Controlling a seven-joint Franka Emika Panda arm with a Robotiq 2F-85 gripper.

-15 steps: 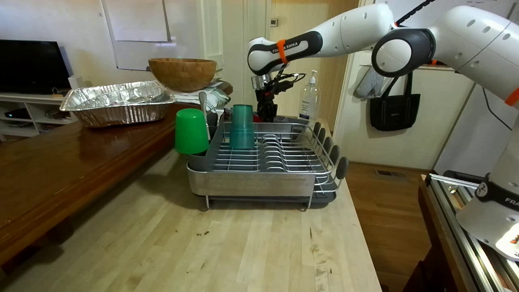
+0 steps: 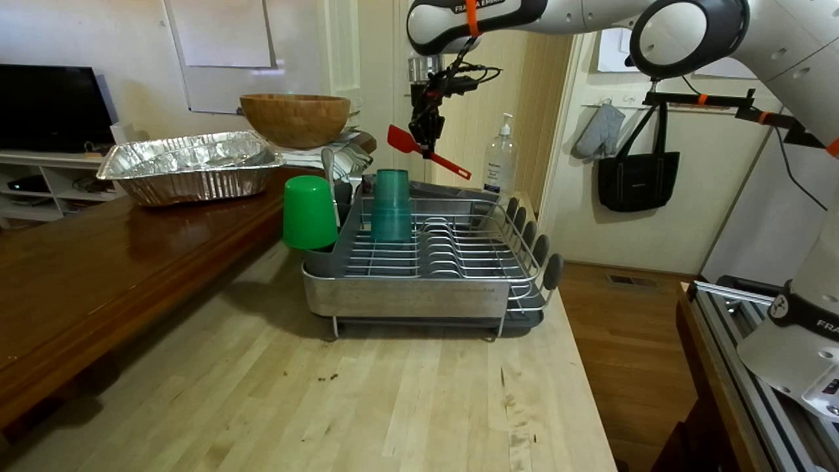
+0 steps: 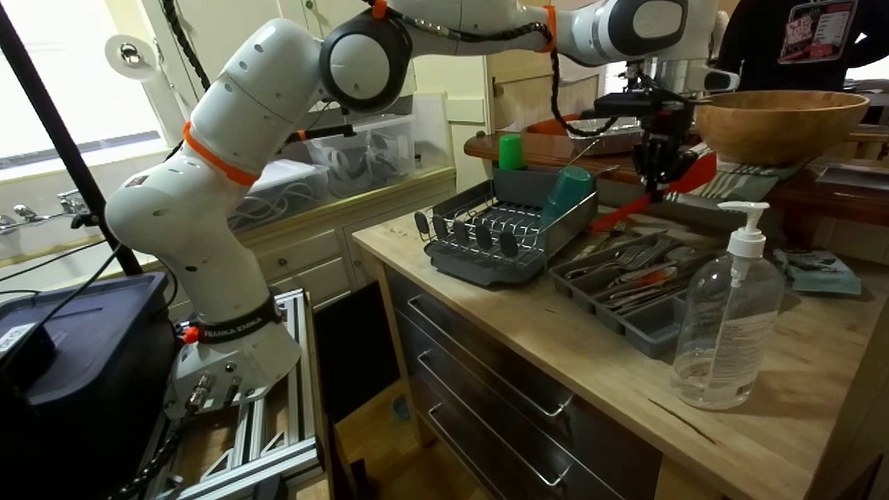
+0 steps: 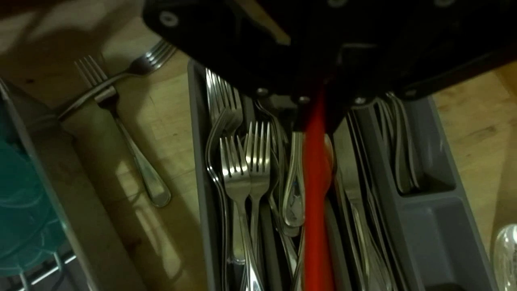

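A red spatula point(image 2: 452, 166) hangs in the air behind the dish rack, its flat head tilted up toward the left in exterior view 1. My gripper point(image 2: 427, 153) points down and is shut on its handle. Exterior view 2 has the spatula's wide head point(image 3: 696, 173) up on the right and its handle end down on the left. From the wrist, the red handle point(image 4: 316, 208) runs down from between the fingers, with the grey cutlery tray point(image 4: 432, 228) below it. Several forks point(image 4: 237, 167), knives and spoons lie in that tray. The head is hidden in the wrist view.
The dish rack point(image 2: 405, 299) holds a teal cup point(image 2: 390, 206); a green cup point(image 2: 309, 212) is at its left corner. Two loose forks point(image 4: 138, 155) lie between rack and tray. A soap bottle point(image 3: 723, 333) stands beside the tray. The counter before the rack is clear.
My gripper has risen from low behind the rack. The red spatula, mostly hidden before, is now lifted clear above the rack's back edge.
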